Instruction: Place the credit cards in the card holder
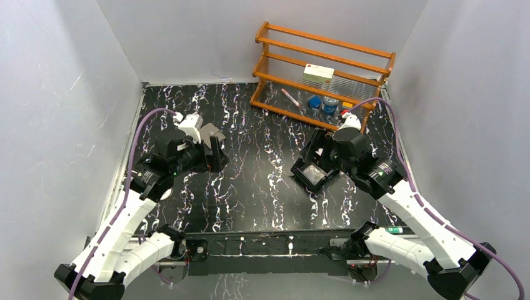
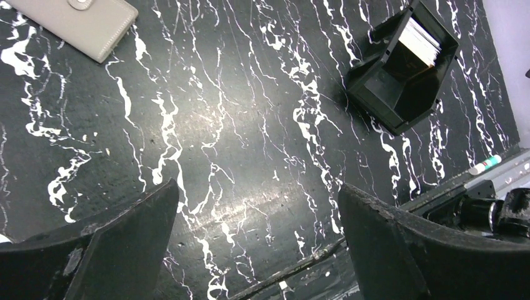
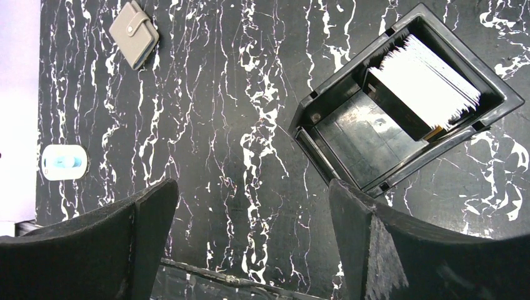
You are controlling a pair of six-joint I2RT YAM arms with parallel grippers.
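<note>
A beige card holder (image 3: 134, 34) with a snap strap lies closed on the marble top, partly hidden by the left arm in the top view. My left gripper is open and empty above the table, just to the front of the holder (image 2: 84, 22). On the right side stands an open black box (image 3: 312, 115); inside it is a row of upright white-edged, card-like pieces (image 3: 425, 81). Over the table beside that box, my right gripper is open, with nothing between its fingers. Whether the white-edged pieces are the credit cards I cannot tell.
A wooden rack (image 1: 325, 47) at the back right holds a small box (image 1: 318, 73), a blue tin (image 1: 330, 105) and other items. A white oval object (image 3: 64, 162) lies at the left. The middle of the table is clear.
</note>
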